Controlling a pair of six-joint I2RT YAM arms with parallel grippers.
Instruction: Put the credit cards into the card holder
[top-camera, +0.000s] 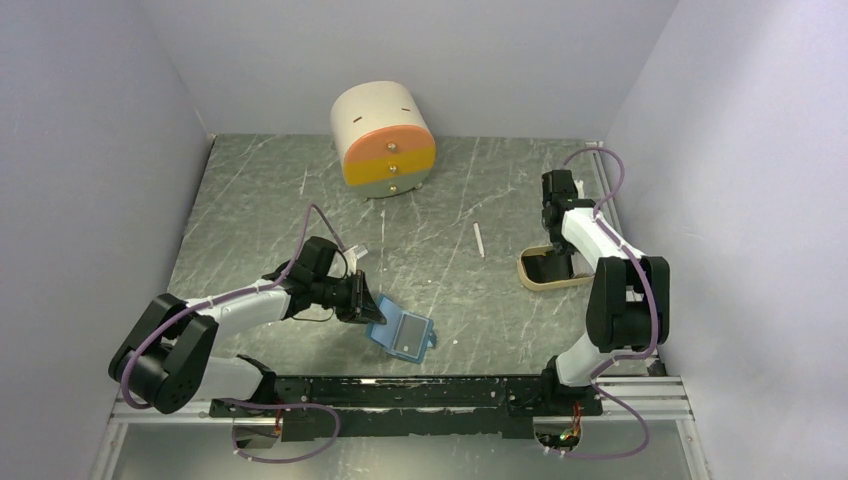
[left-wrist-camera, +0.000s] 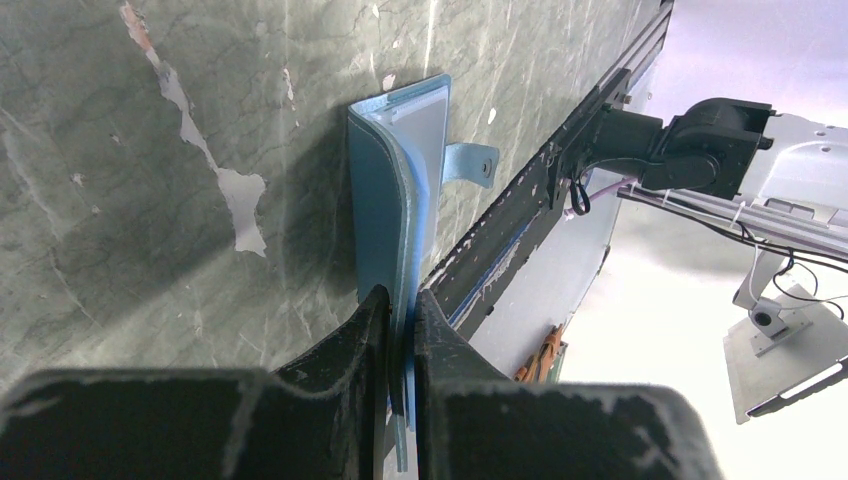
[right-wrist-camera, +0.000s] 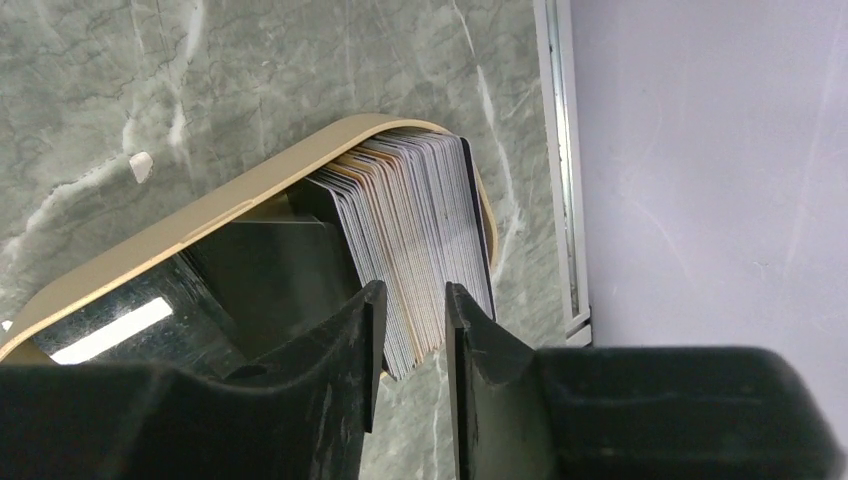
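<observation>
In the left wrist view, the blue card holder (left-wrist-camera: 377, 210) stands folded partly open on the table. My left gripper has its fingers closed around one cover of it. From above, the holder (top-camera: 410, 333) lies at the front, just right of that gripper. An oval tan tray (right-wrist-camera: 225, 205) on the right contains a tight row of credit cards (right-wrist-camera: 420, 220) standing on edge at one end. Over the near edge of that row is my right gripper, its fingers apart. Cards show beyond the gap, and none is visibly gripped.
Dark flat pieces (right-wrist-camera: 265, 270) lean in the tray's other half. A thin white stick (top-camera: 479, 240) lies mid-table. At the back stands a rounded drawer cabinet (top-camera: 385, 140). The right wall (right-wrist-camera: 700, 170) is close to the tray; the centre table is clear except for the thin white stick.
</observation>
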